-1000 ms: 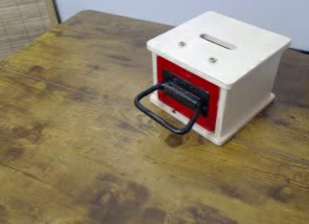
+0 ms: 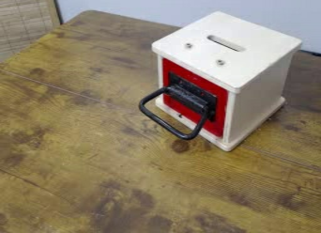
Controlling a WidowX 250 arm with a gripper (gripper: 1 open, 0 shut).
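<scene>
A white box (image 2: 257, 96) stands on the wooden table at the upper right, with a slot (image 2: 227, 41) and two small screws in its top. Its front face carries a red panel (image 2: 181, 69) with a black latch block at its middle and a black loop handle (image 2: 170, 128) sticking out toward the lower left. The gripper is not in view.
The wooden table (image 2: 82, 152) is bare to the left and in front of the box. A white wall (image 2: 126, 7) is behind it, with a slatted bamboo-like panel (image 2: 25, 21) at the top left.
</scene>
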